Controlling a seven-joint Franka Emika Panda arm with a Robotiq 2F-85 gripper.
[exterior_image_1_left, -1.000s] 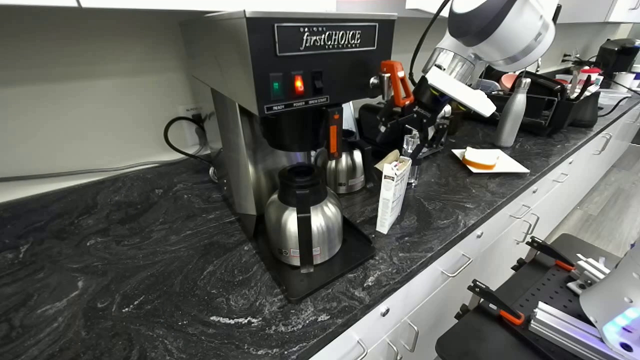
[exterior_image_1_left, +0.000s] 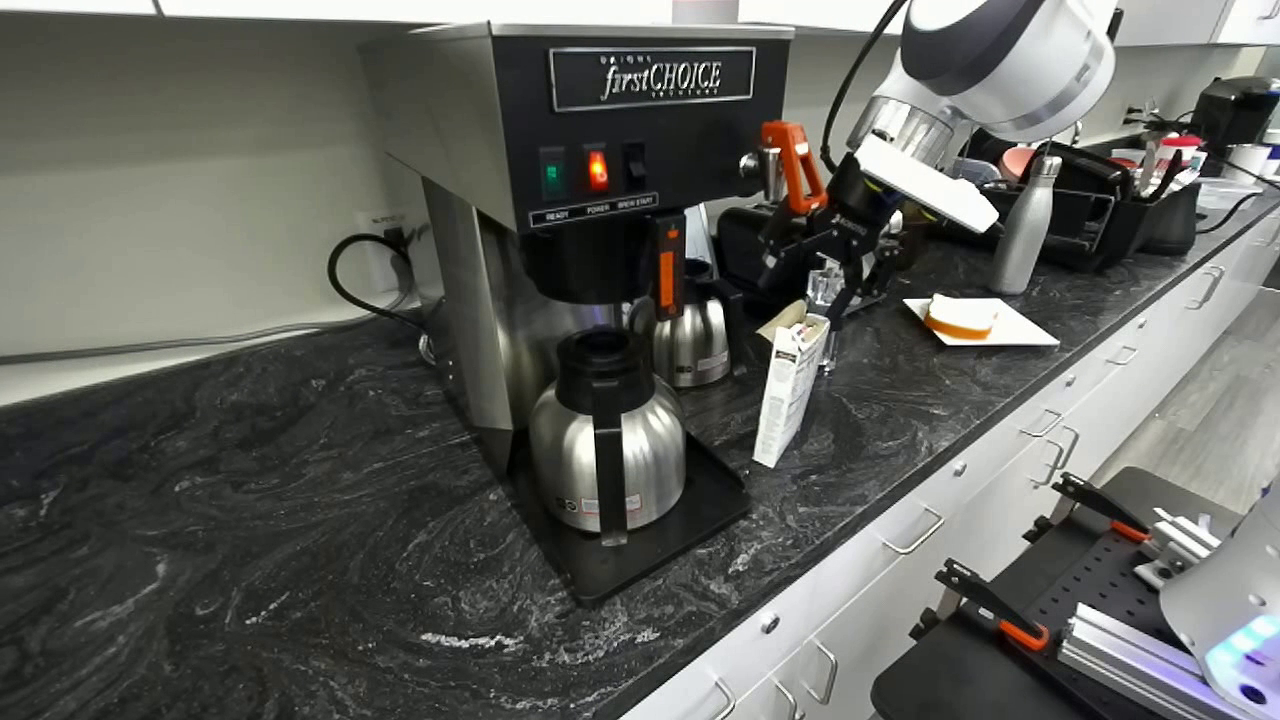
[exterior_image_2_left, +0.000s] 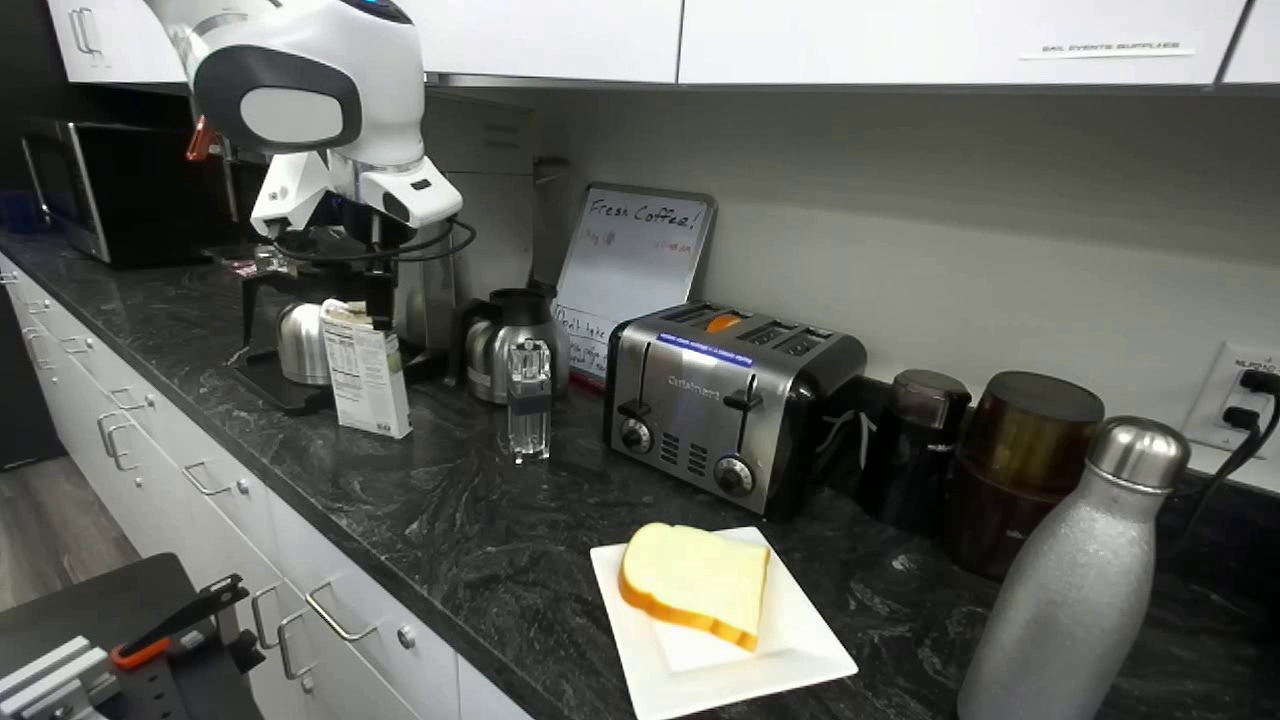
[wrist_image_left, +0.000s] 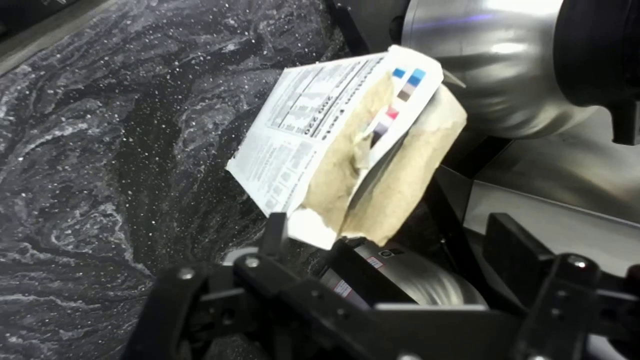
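Note:
An opened white carton (exterior_image_1_left: 789, 390) with torn brown flaps stands on the dark counter, leaning slightly, just right of the coffee maker. Printed nutrition text faces the second exterior view on this carton (exterior_image_2_left: 366, 374). My gripper is open, its two black fingers (wrist_image_left: 510, 240) well apart. Seen from the wrist, the carton's torn top (wrist_image_left: 384, 162) lies beyond the fingertips, one corner close to the left finger. In the first exterior view, one finger comes down at the carton's upper edge; whether it touches cannot be made out.
The coffee maker (exterior_image_1_left: 654, 132) with a steel carafe (exterior_image_1_left: 612, 462) is beside the carton, a second carafe (exterior_image_2_left: 504, 348) behind. A clear bottle-like object (exterior_image_2_left: 529, 402), toaster (exterior_image_2_left: 720, 414), bread (exterior_image_2_left: 696, 582) on a white plate (exterior_image_2_left: 810, 660), and grey bottle (exterior_image_2_left: 1068, 588) line the counter.
The carton's top has shifted slightly to the right in the first exterior view, so it leans a little more. My arm and gripper have moved only slightly.

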